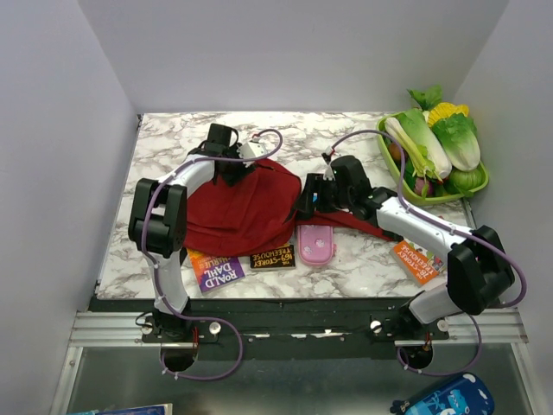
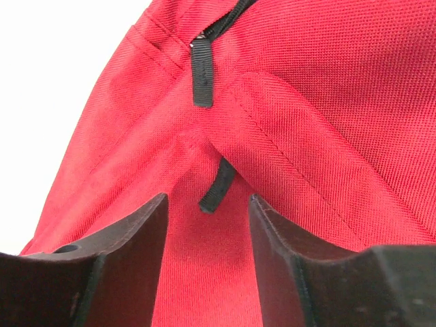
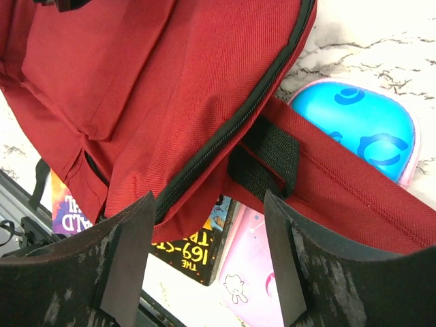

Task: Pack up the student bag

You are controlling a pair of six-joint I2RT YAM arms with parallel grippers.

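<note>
The red bag (image 1: 238, 212) lies flat and rumpled on the left half of the table, its strap (image 1: 359, 222) stretching right. My left gripper is part open above the cloth, a black zipper pull tab (image 2: 218, 187) showing between its fingers but not gripped. In the right wrist view a black zipper edge (image 3: 225, 133) runs along the bag's opening. Part open, my right gripper hovers over that edge and the black strap loop (image 3: 266, 160), holding nothing. The pink case (image 1: 315, 244) and the treehouse book (image 1: 273, 258) lie just in front of the bag.
A Roald Dahl book (image 1: 216, 271) pokes out at the bag's front left. An orange book (image 1: 419, 261) lies at front right, and a blue case (image 3: 368, 122) beside the strap. The green vegetable basket (image 1: 385, 149) occupies the back right corner.
</note>
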